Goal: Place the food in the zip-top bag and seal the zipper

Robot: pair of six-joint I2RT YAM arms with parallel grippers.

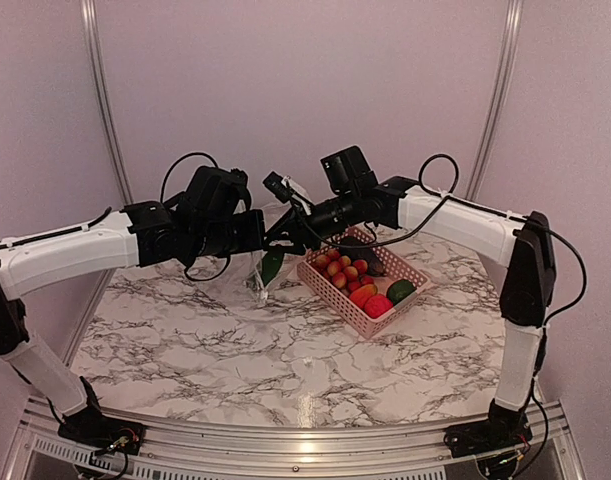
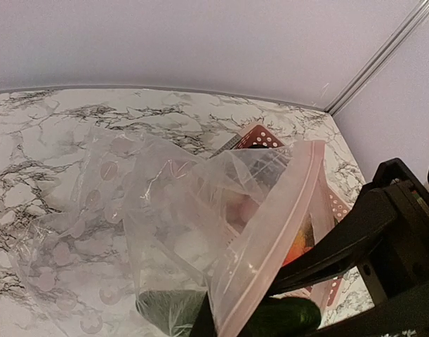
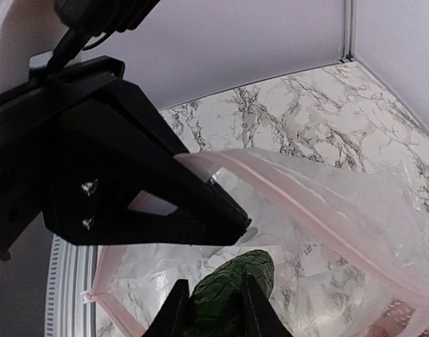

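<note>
Clear zip top bag (image 2: 165, 203) hangs with its mouth spread, its pinkish rim (image 2: 274, 246) running past my left gripper, which is shut on the bag's edge. A dark green cucumber passes through the mouth: one end (image 2: 168, 309) shows through the plastic, the other part (image 2: 291, 316) is outside the rim. In the right wrist view the cucumber (image 3: 246, 270) lies between the fingers of my right gripper; whether they still press on it is unclear. From the top, the grippers almost meet, the cucumber (image 1: 272, 264) just below them.
A pink basket (image 1: 425, 285) stands right of the bag with several small red fruits (image 1: 335, 268), a red tomato-like item (image 1: 377, 306), a green one (image 1: 400, 290) and an eggplant (image 1: 370, 262). The marble table's front (image 1: 235, 370) is clear.
</note>
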